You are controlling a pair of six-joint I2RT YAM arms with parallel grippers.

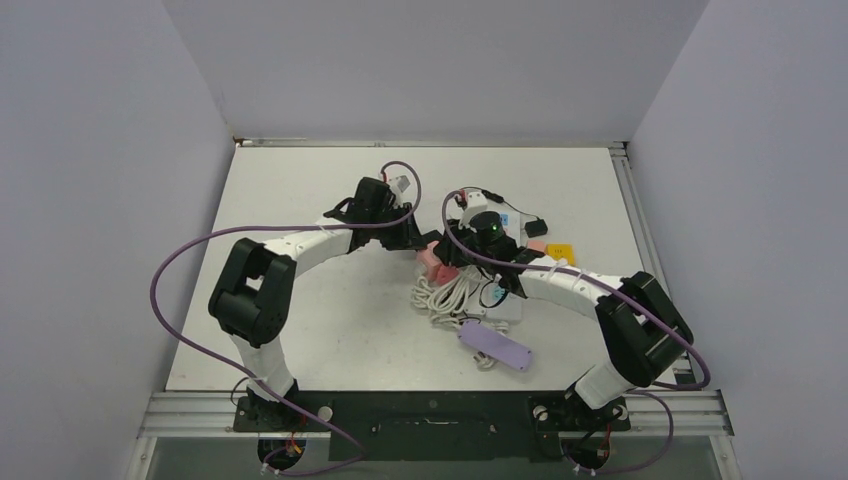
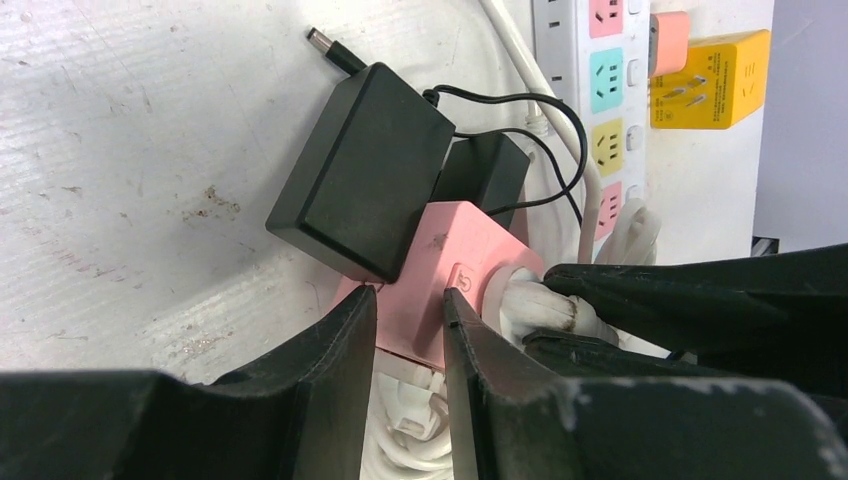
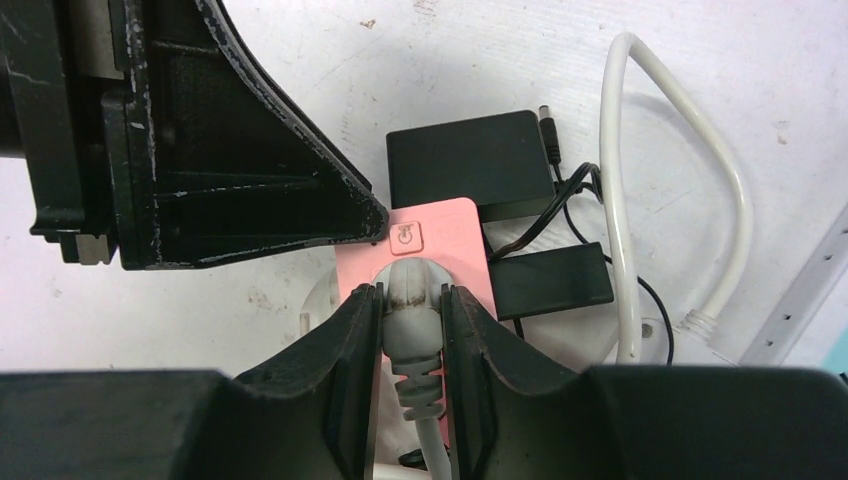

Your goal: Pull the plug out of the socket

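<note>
A pink socket block with a power button lies among coiled white cables. A white plug sits in its face, and my right gripper is shut on the plug, its cable trailing down. My left gripper grips the pink block from the other side, shut on it; in the top view both grippers meet at the middle of the table.
Black adapters touch the pink block. A white power strip, a yellow cube adapter and a purple strip lie around it. The table's left side is clear.
</note>
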